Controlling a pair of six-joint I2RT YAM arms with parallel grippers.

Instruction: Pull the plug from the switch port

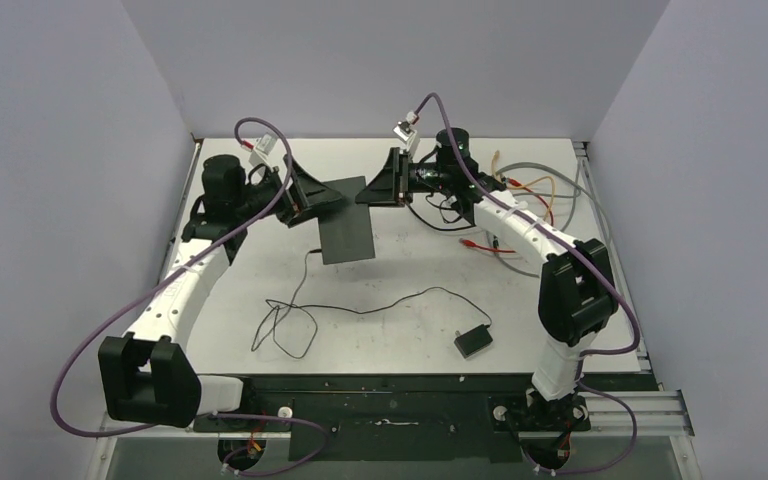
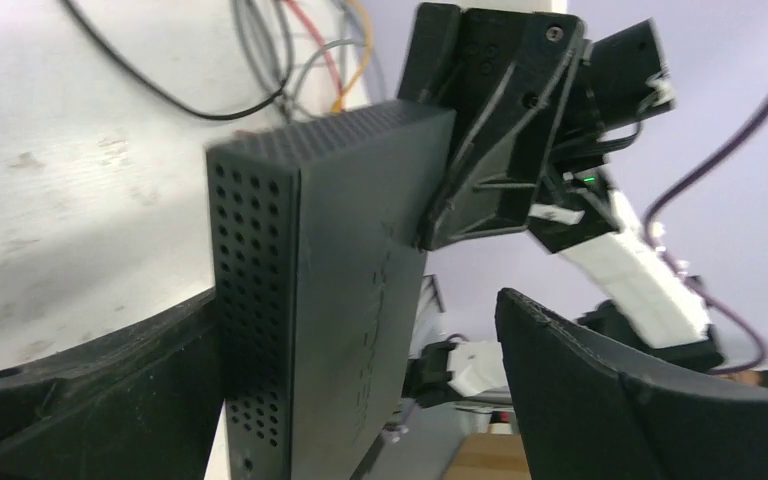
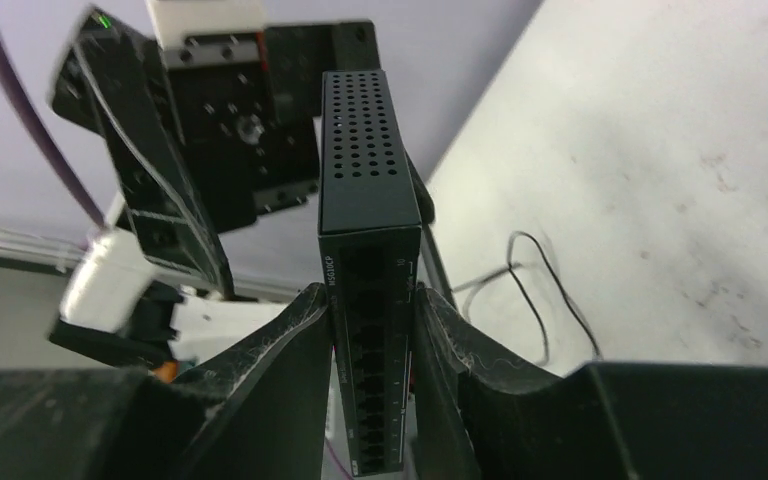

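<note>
The switch (image 1: 346, 236) is a flat black box, held up off the table between the two arms. My right gripper is shut on the switch, a finger against each broad face; the holed side (image 3: 362, 130) shows above. Spread wide, my left gripper is open at the switch's opposite end, which in the left wrist view lies between its fingers without being clamped. A small black plug (image 1: 315, 251) sits at the switch's left edge, below the left gripper, with a thin black cable (image 1: 303, 285) trailing down. Neither wrist view shows the plug clearly.
The cable lies in loops on the white table and runs to a black power adapter (image 1: 473, 341) near the front. Red, yellow and grey cables (image 1: 535, 190) lie at the back right. The table's middle front is mostly free.
</note>
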